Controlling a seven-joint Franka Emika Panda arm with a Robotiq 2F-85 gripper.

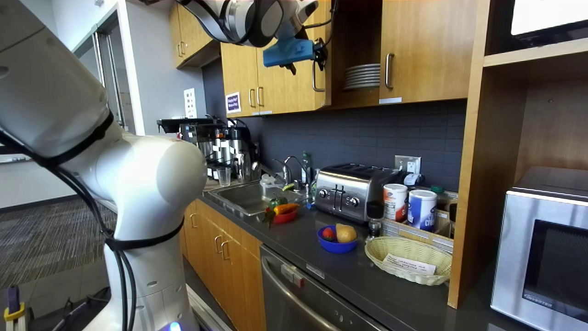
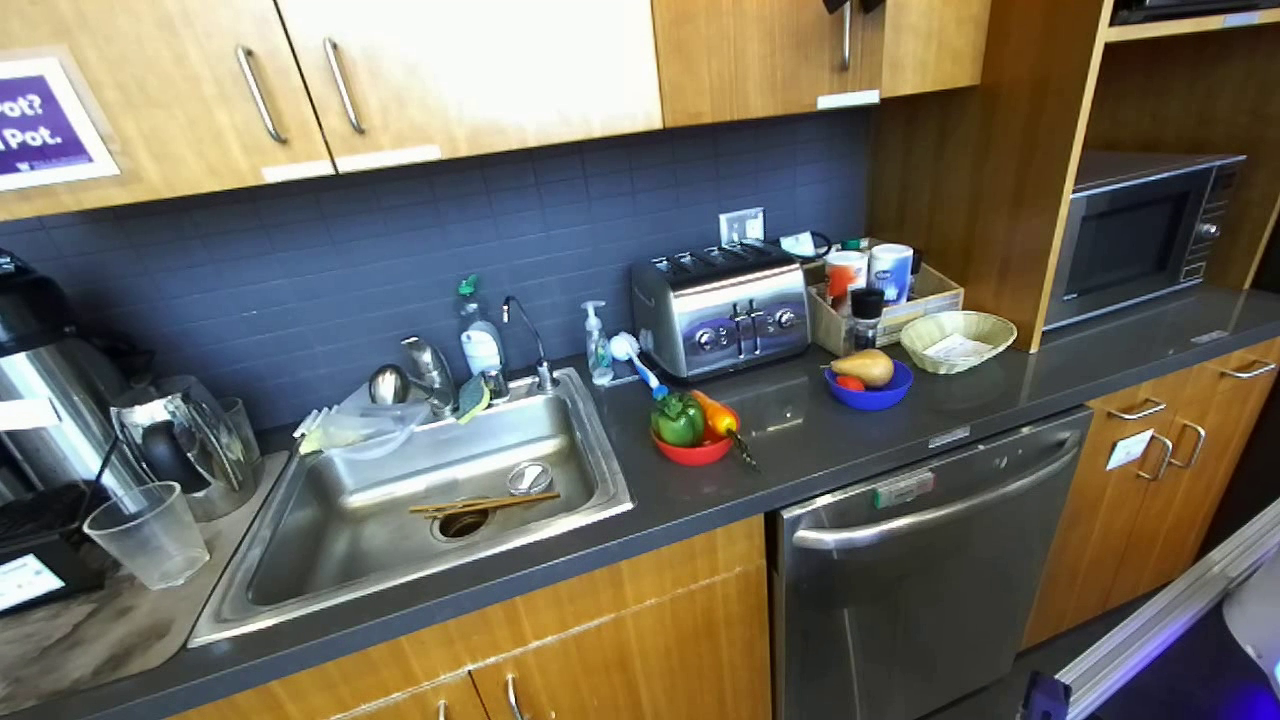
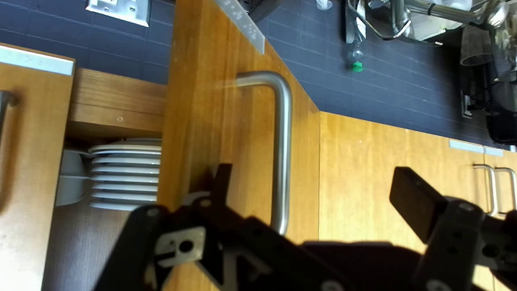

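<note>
In the wrist view a wooden cupboard door (image 3: 242,160) stands partly open, swung out from the cupboard. Its curved metal handle (image 3: 282,155) appears between the spread fingers of my gripper, nearer to the left finger. The fingers are open, and I cannot tell whether either finger touches the handle or the door. Inside the cupboard is a stack of white plates (image 3: 127,174). Exterior view 1 has the gripper (image 1: 319,58) high up at the door, the handle (image 1: 318,82) right by it. In exterior view 2 only dark fingertips show at the top edge.
A closed cupboard door (image 1: 427,49) is to the right of the opening. Below, the counter holds a toaster (image 1: 353,193), a blue bowl (image 1: 337,247) with food, a red bowl (image 1: 285,217) with vegetables and a wicker basket (image 1: 386,264). The sink (image 2: 300,528) is to the left.
</note>
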